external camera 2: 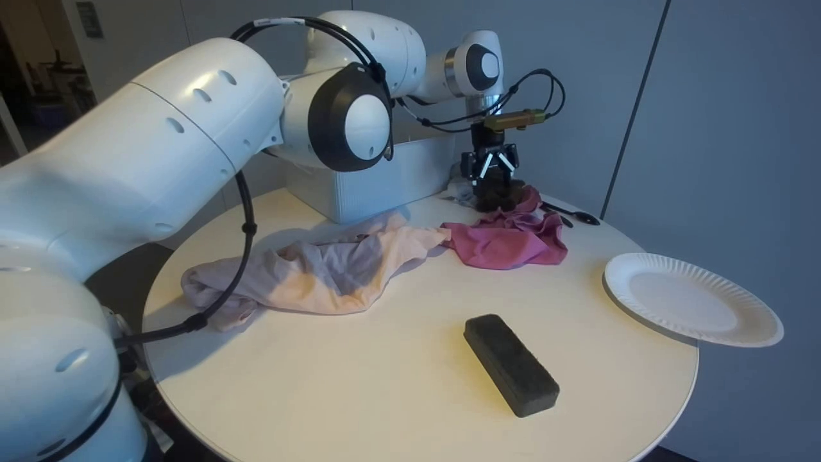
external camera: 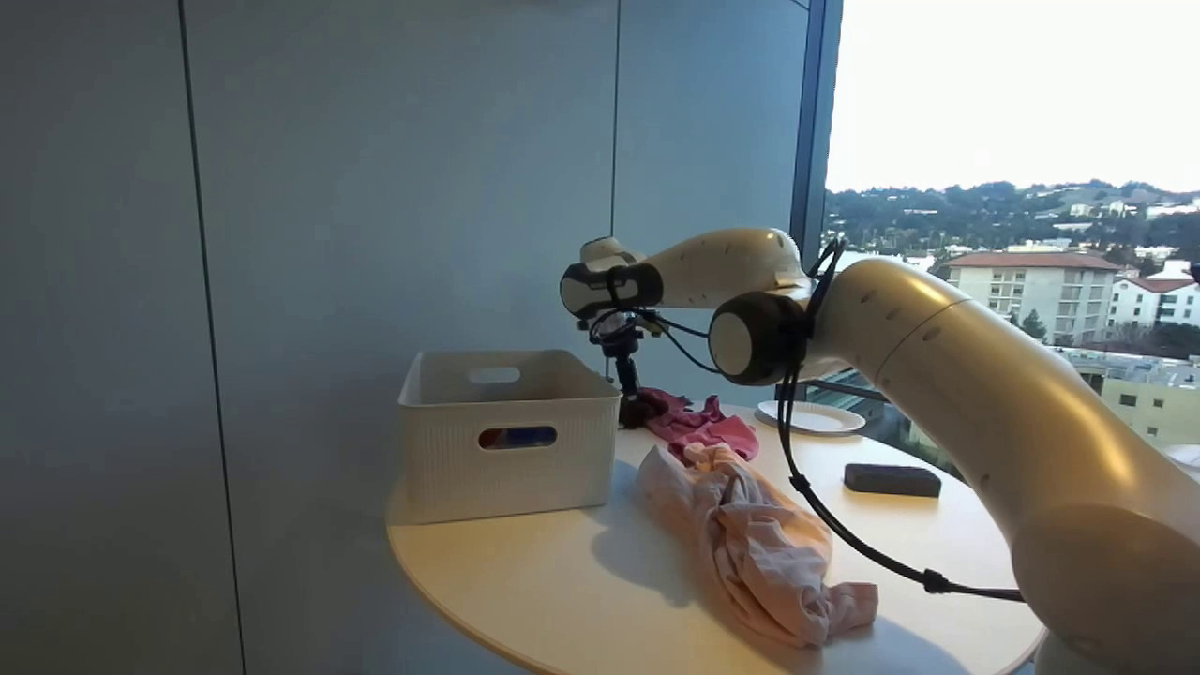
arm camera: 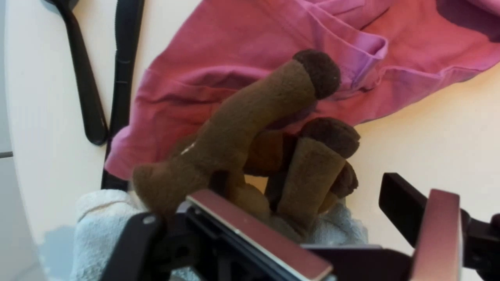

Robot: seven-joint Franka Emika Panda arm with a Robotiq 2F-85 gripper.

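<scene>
A brown plush toy [arm camera: 262, 107] with dark-tipped limbs lies partly over a crumpled pink cloth [arm camera: 225, 51] in the wrist view. Beneath the toy, a pale grey fabric [arm camera: 103, 224] shows. My gripper is open just above the toy, its fingers [arm camera: 267, 234] apart; one finger hides part of the toy's body. Whether the fingers touch it, I cannot tell. From the second exterior view, the gripper [external camera 2: 490, 165] points down at the dark toy [external camera 2: 494, 192], beside the pink cloth [external camera 2: 508, 242].
A white bin [external camera: 506, 461] stands close to the gripper, with something blue inside. A pale pink garment [external camera 2: 331, 269], a black eraser-like block [external camera 2: 512, 366] and a paper plate [external camera 2: 693, 296] lie on the round table. A black spoon [arm camera: 82, 79] and knife [arm camera: 124, 61] are beside the pink cloth.
</scene>
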